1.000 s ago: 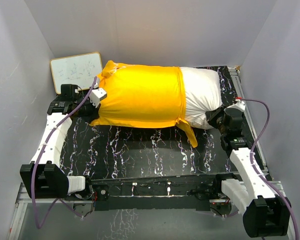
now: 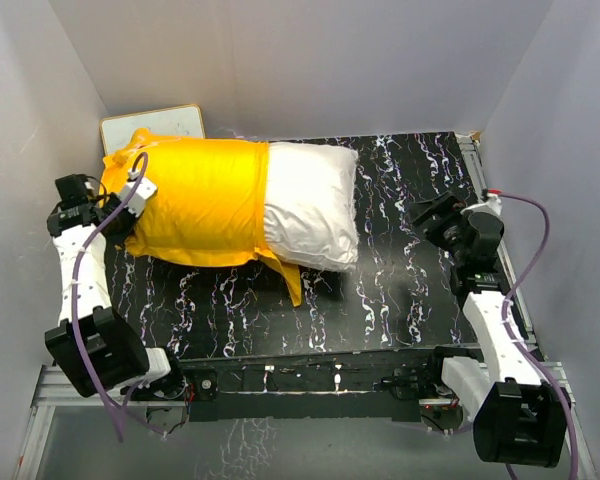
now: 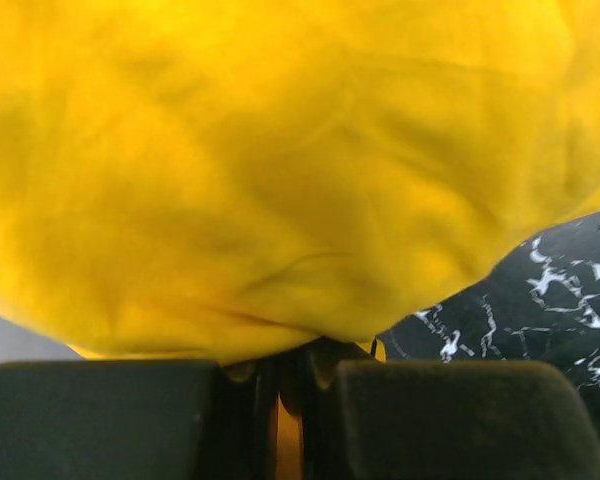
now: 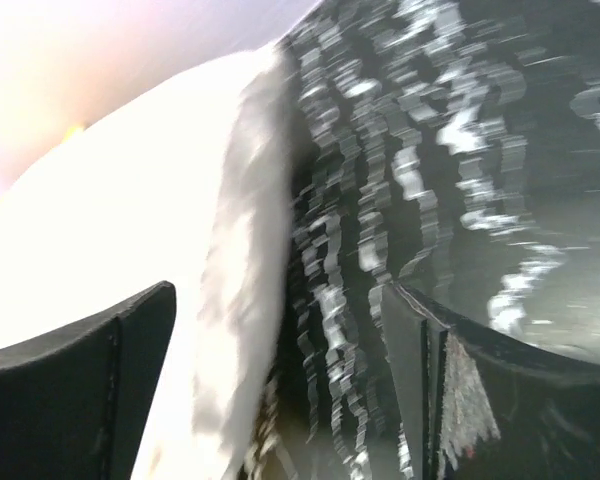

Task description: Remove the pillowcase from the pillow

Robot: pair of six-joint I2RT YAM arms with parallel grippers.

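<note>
A yellow pillowcase (image 2: 195,200) covers the left and middle part of the pillow, its open hem partway along. From that hem the white pillow (image 2: 312,205) sticks out to the right. At the pillowcase's near left corner my left gripper (image 2: 128,225) is shut on the cloth; yellow fabric (image 3: 290,180) fills most of the left wrist view above its fingers (image 3: 90,420). Well to the right of the pillow, apart from it, is my right gripper (image 2: 425,218). Its fingers (image 4: 480,400) stand apart with nothing between them in the right wrist view, which is blurred.
A whiteboard (image 2: 152,124) leans at the back left behind the pillowcase. Bare black marbled table (image 2: 380,300) lies in front of and to the right of the pillow. A loose yellow flap (image 2: 284,280) hangs toward the front from the hem.
My left gripper has moved left with the corner, and the pillow and pillowcase have slid left together. The right gripper, earlier at the white end, has opened and is now clear of it.
</note>
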